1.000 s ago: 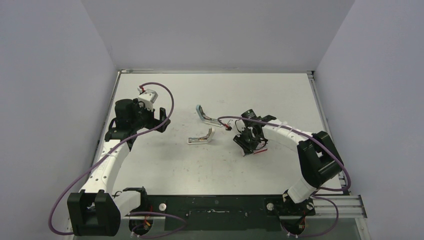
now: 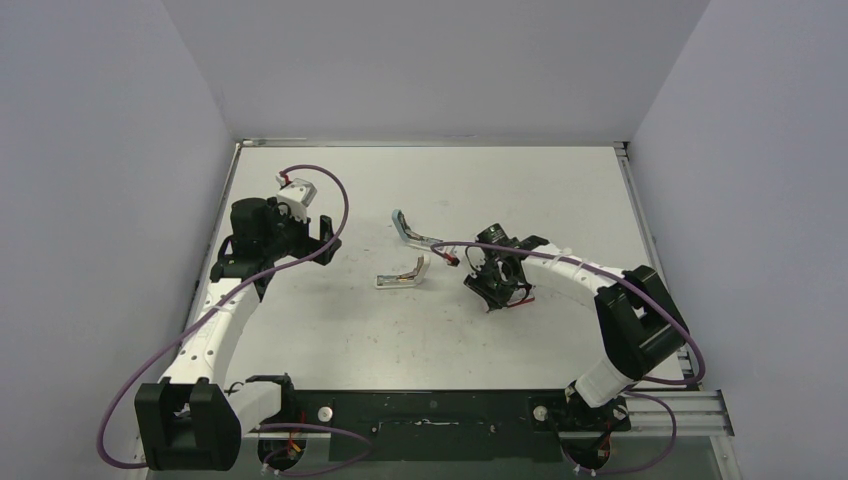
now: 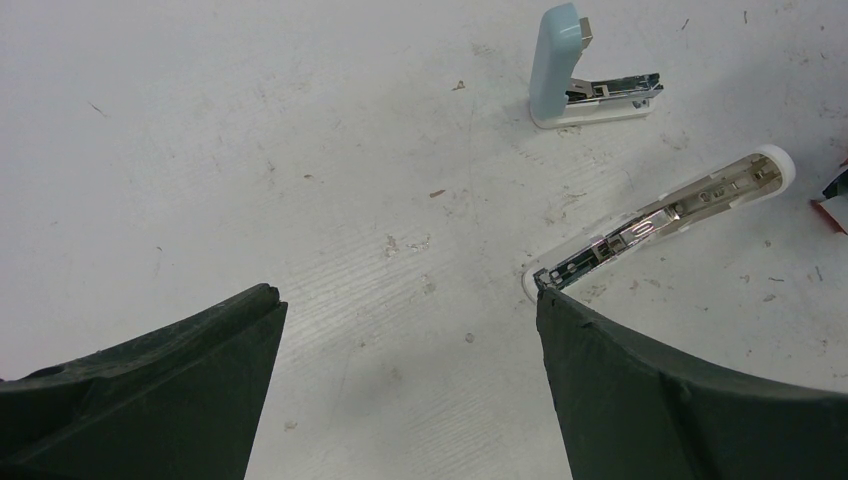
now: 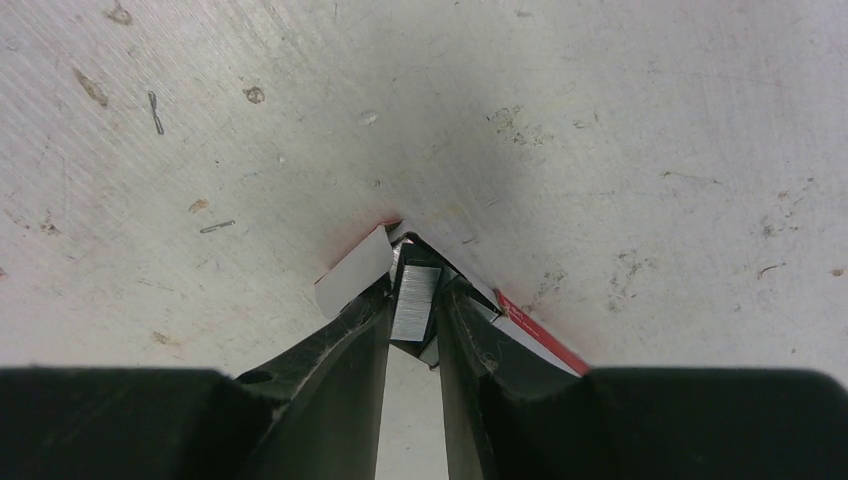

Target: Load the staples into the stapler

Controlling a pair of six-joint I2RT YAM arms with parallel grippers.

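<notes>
An open white stapler (image 2: 398, 281) lies mid-table; in the left wrist view it is the long opened body (image 3: 730, 188). A light-blue stapler (image 2: 400, 225) stands open behind it. In the right wrist view, my right gripper is down at an open red-and-white staple box (image 4: 535, 335), its fingertips on either side of a silver staple strip (image 4: 413, 300) in the dark inner tray; whether they grip it is unclear. My left gripper stands open over the left of the table, nothing between its fingers.
Bare table (image 2: 420, 350) spreads in front of the staplers and at the back. Grey walls bound both sides and the rear. A few loose staples lie near the box.
The right arm has shifted very slightly toward the front of the table at the staple box. The left arm and both staplers are unchanged.
</notes>
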